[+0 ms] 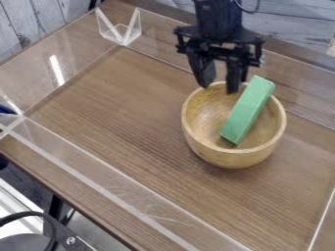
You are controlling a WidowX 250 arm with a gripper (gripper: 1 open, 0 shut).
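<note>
A round wooden bowl (210, 139) sits on the wooden table (98, 147), right of centre. A green oblong block (248, 110) lies in it, tilted against the right side. My black gripper (220, 71) is above the bowl's back rim, left of the block, with its fingers pointing down and apart, and I see nothing held between them.
A clear plastic piece (118, 27) stands at the back left edge. Black cables (39, 224) lie off the lower left corner. The left and front of the table are clear.
</note>
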